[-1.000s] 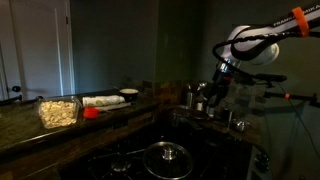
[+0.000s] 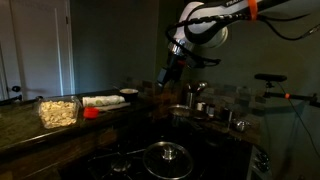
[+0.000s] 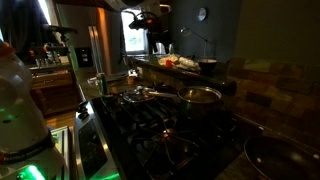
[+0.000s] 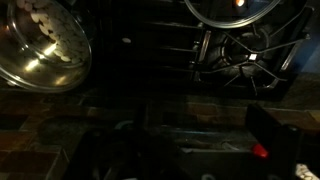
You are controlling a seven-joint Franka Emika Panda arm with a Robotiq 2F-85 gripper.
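High over the stove, my gripper point(image 2: 168, 76) hangs in the air with nothing seen between its fingers. In the wrist view its dark fingers point(image 4: 275, 135) stand wide apart at the lower edge. A steel pot point(image 4: 75, 70) with pale pieces inside shows at the left there. A round glass lid point(image 2: 168, 160) lies on the stove and shows partly at the top of the wrist view. On the counter stand a clear container of pale pieces point(image 2: 59, 112), a white rolled cloth point(image 2: 103, 101) and a small red object point(image 2: 91, 113).
A bowl point(image 2: 129, 92) sits at the counter's far end. Utensils point(image 2: 200, 105) stand behind the stove near the tiled wall. A dark pan point(image 3: 282, 158) lies at the near right of the second exterior view. A bare burner point(image 4: 250, 50) is visible from the wrist. The room is dim.
The arm has swung leftward across the first exterior view, from the right side above the utensils toward the counter, rising somewhat. Objects on the counter and stove have not moved.
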